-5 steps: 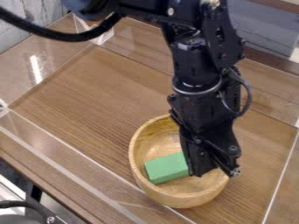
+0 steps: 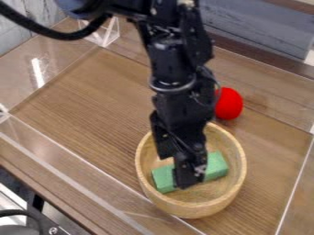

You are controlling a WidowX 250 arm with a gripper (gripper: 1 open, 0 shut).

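Note:
The black gripper (image 2: 177, 138) hangs over a round wooden bowl (image 2: 229, 195) in the lower middle, its fingers open and reaching down above the bowl's inside. A green block (image 2: 204, 171) lies in the bowl, partly hidden behind the gripper's fingers. A red round object (image 2: 229, 103) sits behind the arm, to the right of it.
The light wooden table (image 2: 73, 128) has clear room on the left and at the lower right. Raised edges run along its back, and a dark cable-like item shows at the bottom left corner.
The gripper has moved left within the view, uncovering more of the red object and the right end of the green block.

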